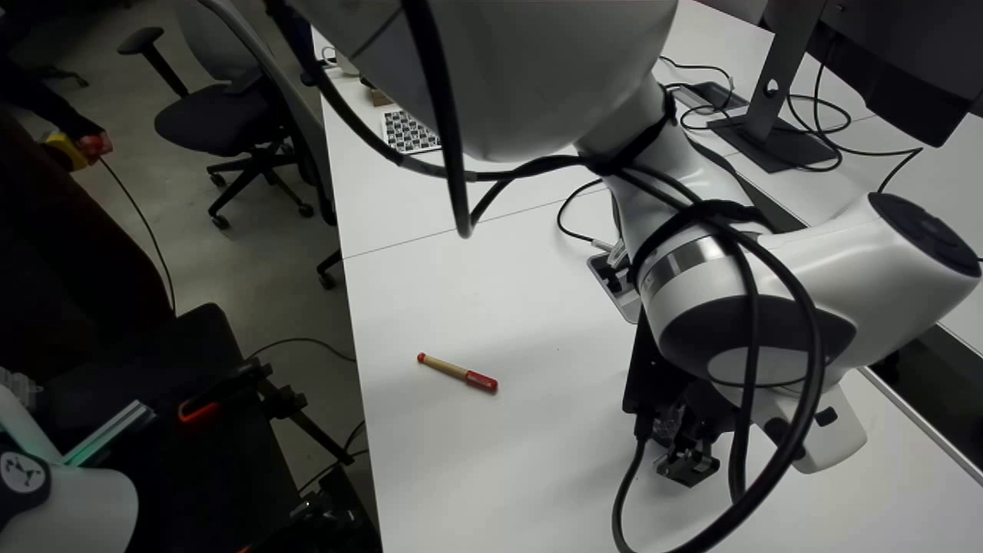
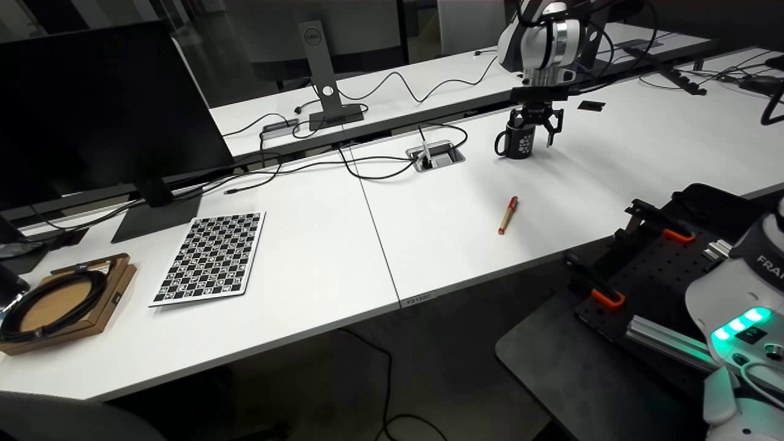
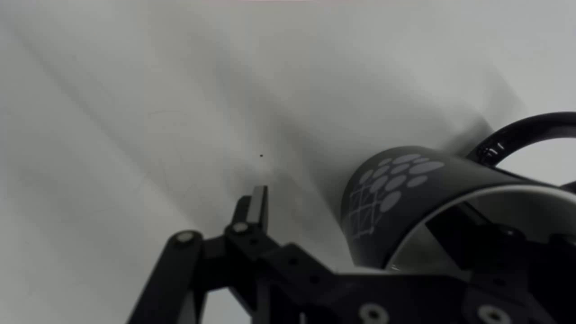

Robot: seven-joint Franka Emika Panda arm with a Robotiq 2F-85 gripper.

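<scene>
A black mug [image 2: 520, 141] with a pale print stands upright on the white table. My gripper [image 2: 535, 132] is over its rim, fingers apart. Seen from the wrist view, one finger [image 3: 258, 208] of the gripper is outside the mug [image 3: 372, 200], clear of its wall, while the other reaches over or into the mouth. A gap shows between the outer finger and the wall. In exterior view 1 the arm hides the mug, and only the dark gripper [image 1: 686, 461] shows. A red-and-tan marker [image 1: 458, 372] lies alone on the table.
A cable box [image 2: 441, 155] is set into the table near the mug. Farther off lie a checkered board [image 2: 209, 257] and a cardboard box [image 2: 70, 309] with a coiled cable. Bare table surrounds the marker [image 2: 508, 214].
</scene>
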